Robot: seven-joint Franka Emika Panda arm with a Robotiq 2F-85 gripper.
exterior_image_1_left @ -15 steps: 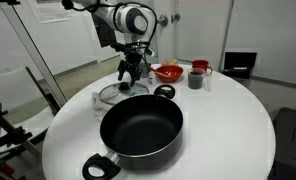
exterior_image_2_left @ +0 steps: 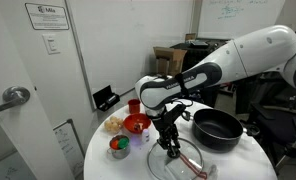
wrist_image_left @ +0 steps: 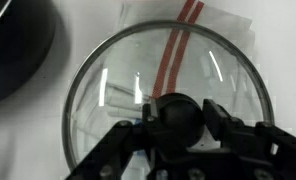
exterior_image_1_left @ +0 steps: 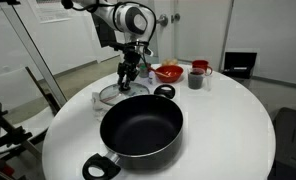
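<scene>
A round glass lid (wrist_image_left: 98, 90) with a metal rim and a black knob (wrist_image_left: 178, 118) fills much of the wrist view. My gripper (exterior_image_2_left: 172, 150) is shut on that knob, its fingers at either side of it. Through the glass a white cloth with red stripes (wrist_image_left: 183, 40) shows beneath the lid. In exterior view 1 the lid (exterior_image_1_left: 138, 88) is just behind a large black pan (exterior_image_1_left: 141, 128), partly hidden by the pan's rim. Whether the lid touches the table is hard to tell.
A red bowl (exterior_image_1_left: 169, 73) and a dark red mug (exterior_image_1_left: 197, 80) stand at the back. A metal pot (exterior_image_2_left: 119, 147) sits beside the lid in exterior view 2. The table's right side in exterior view 1 is clear.
My gripper has closed on the lid's knob over the last second. The lid, cloth and pan look to be in about the same places.
</scene>
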